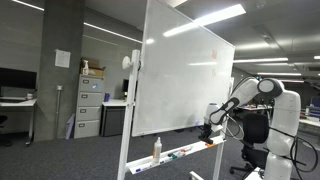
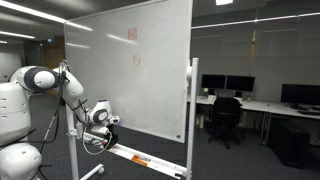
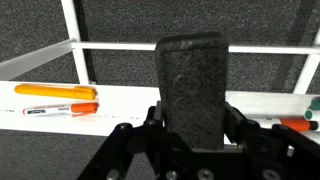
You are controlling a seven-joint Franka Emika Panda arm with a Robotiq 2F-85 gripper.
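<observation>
A dark block-shaped object (image 3: 192,90), perhaps a whiteboard eraser, fills the middle of the wrist view. My gripper is shut on it. The block hides part of the white ledge (image 3: 135,100) behind it. On that ledge, left of the block, lie an orange marker (image 3: 55,89) and a white marker with a red cap (image 3: 62,108). In the first exterior view the gripper (image 1: 206,133) is near the right end of the ledge, small and hard to make out. The whiteboard (image 1: 185,75) stands upright above the ledge.
A spray bottle (image 1: 157,150) stands on the ledge toward its left end, with several small items to its right. A red-tipped marker (image 3: 296,124) and a green item (image 3: 314,104) lie right of the block. Board frame posts (image 2: 191,120) flank the work area.
</observation>
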